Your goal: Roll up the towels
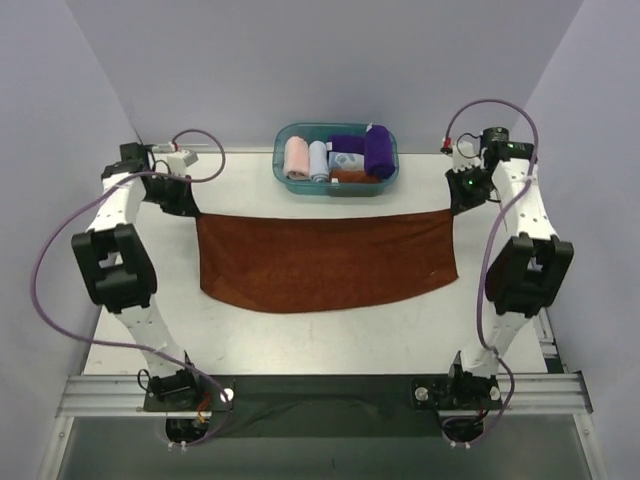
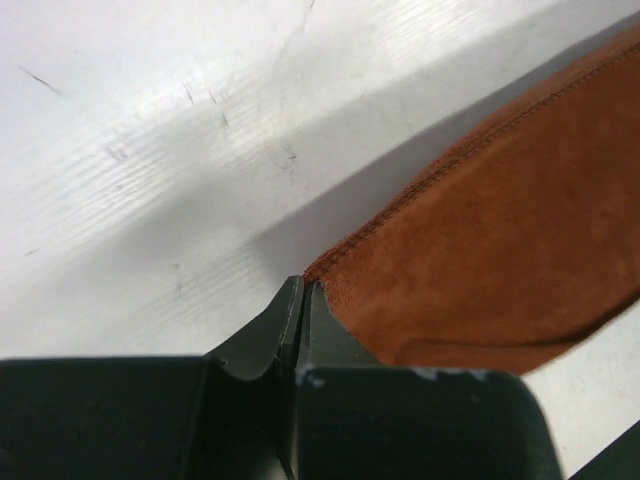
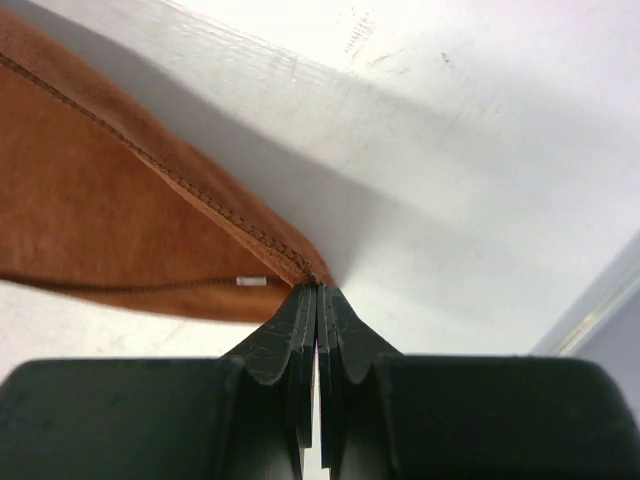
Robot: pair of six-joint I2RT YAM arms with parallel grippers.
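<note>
A brown towel (image 1: 325, 262) is spread between my two arms, its far edge pulled nearly straight and its near edge curving over the white table. My left gripper (image 1: 197, 213) is shut on the towel's far left corner; in the left wrist view the stitched hem (image 2: 400, 195) runs into the fingertips. At the far right corner, my right gripper (image 1: 453, 211) is shut on the towel, whose hem (image 3: 235, 215) ends between the fingertips in the right wrist view. Shadows under both held corners show them raised off the table.
A teal basket (image 1: 335, 191) stands behind the towel at the back. Inside are rolled towels: pink (image 1: 296, 158), light blue (image 1: 318, 160) and purple (image 1: 378, 153), with a brown one (image 1: 355, 177) too. Bare white table (image 1: 330, 345) lies in front.
</note>
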